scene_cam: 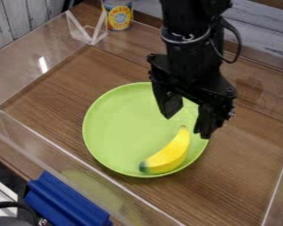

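Note:
A yellow banana [166, 153] lies in the lower right part of a round green plate [116, 119] on the wooden table. My black gripper [187, 115] hangs over the right side of the plate, above the banana, with its fingers apart and open. I see nothing held in it.
A can [118, 14] stands at the back left beside a clear plastic wall. Blue blocks [64, 201] lie at the lower left, outside the clear edge of the work area. The wooden surface left and right of the plate is clear.

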